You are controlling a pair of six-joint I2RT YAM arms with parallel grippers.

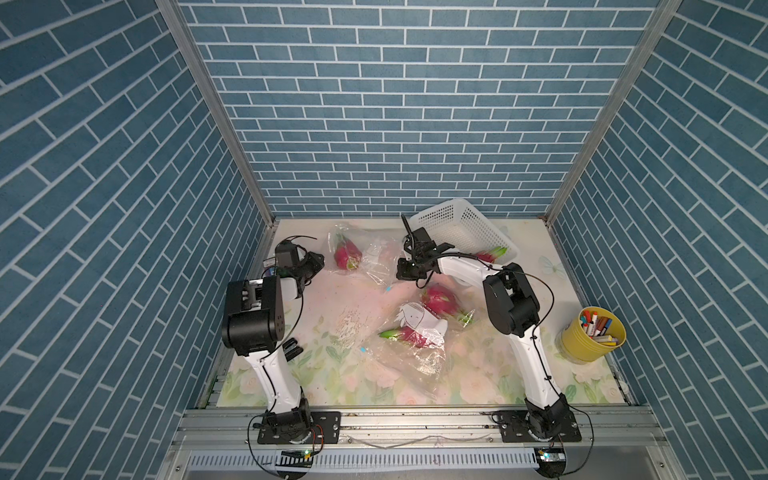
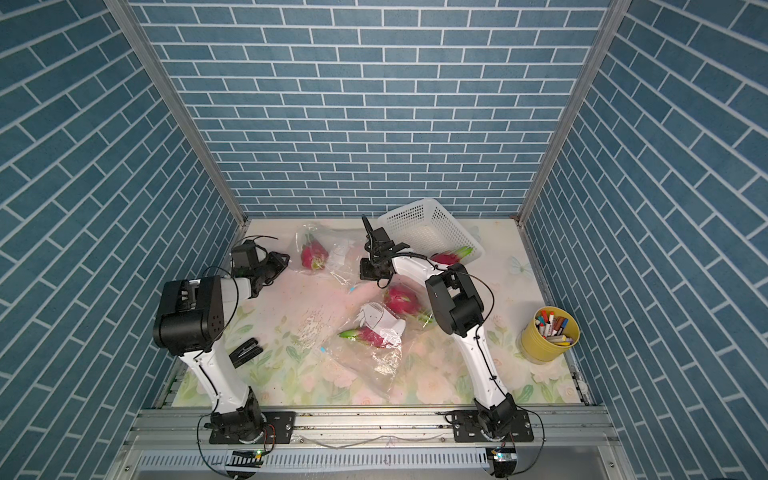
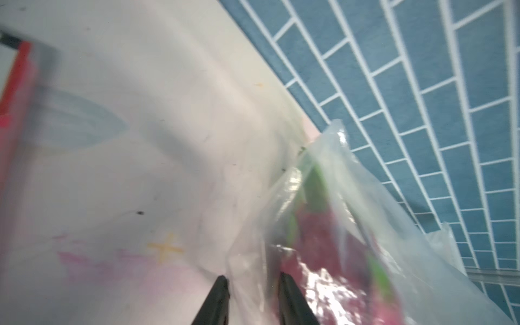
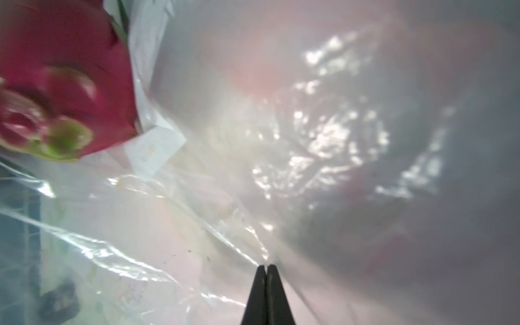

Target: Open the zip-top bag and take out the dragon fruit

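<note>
A clear bag [image 1: 372,252] holding a red dragon fruit [image 1: 347,256] is at the back left, stretched toward my right gripper. That gripper is shut; plastic film surrounds its tips, but I cannot tell if any is pinched. My left gripper is part open at the bag's left end, the plastic at its fingertips and the fruit just beyond. A white paper piece [image 4: 151,146] shows beside the fruit in the right wrist view.
Two bagged fruits [image 1: 438,297] lie front centre. A white basket [image 1: 436,214] with fruit is at back right, a yellow marker bucket [image 1: 588,348] at right, dark objects [image 2: 244,352] at front left.
</note>
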